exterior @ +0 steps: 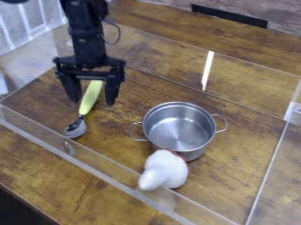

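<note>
A black robot gripper (88,92) hangs at the upper left, blurred, its two fingers spread open on either side of a spoon (77,125) with a pale yellow-green handle and a metal head. The spoon lies on the wooden table; whether the fingers touch it cannot be told. A steel pot (178,132) with two handles stands right of centre. A white plush-like object (166,171) with a small red patch lies below the pot.
A thin white strip (207,68) stands or lies at the upper right. Clear panels edge the lower left and right side. The back and right of the table are largely clear.
</note>
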